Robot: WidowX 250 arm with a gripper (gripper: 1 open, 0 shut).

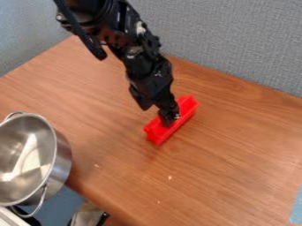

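Observation:
A red elongated block (158,133) lies diagonally on the wooden table, right of the centre. My black gripper (168,116) is down at the block, over its middle to upper part, hiding some of it. The fingertips are too small and dark to show clearly whether anything is between them.
A steel pot (26,159) with handles stands at the left edge of the table. The table is clear to the right and at the back left. Grey walls (236,44) border it behind.

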